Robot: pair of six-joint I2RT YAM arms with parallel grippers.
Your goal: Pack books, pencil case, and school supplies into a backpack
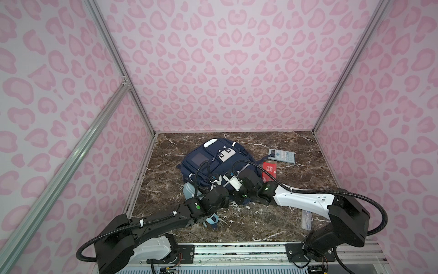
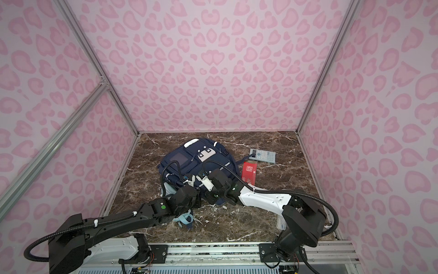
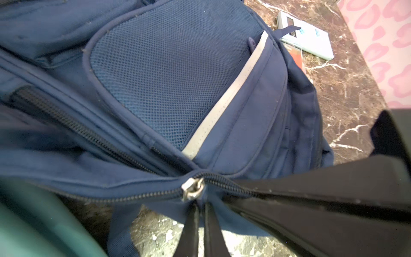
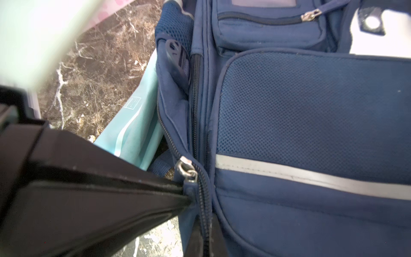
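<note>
A navy backpack (image 1: 209,155) lies on the marble table, its near side under both grippers. In the left wrist view a silver zipper pull (image 3: 192,188) sits on the zip just above my left gripper, which is shut. The right wrist view also shows this region, with a zipper pull (image 4: 187,171) beside black gripper fingers. My right gripper is shut, its tips largely hidden by the zip edge; whether they pinch fabric is unclear. A red book (image 1: 269,169) and a light calculator (image 1: 281,155) lie right of the backpack.
A teal item (image 4: 137,120) lies at the backpack's left, and a small blue item (image 2: 183,219) near the front. A clear item (image 1: 306,219) lies at front right, partly behind the right arm. The table's back corners are clear.
</note>
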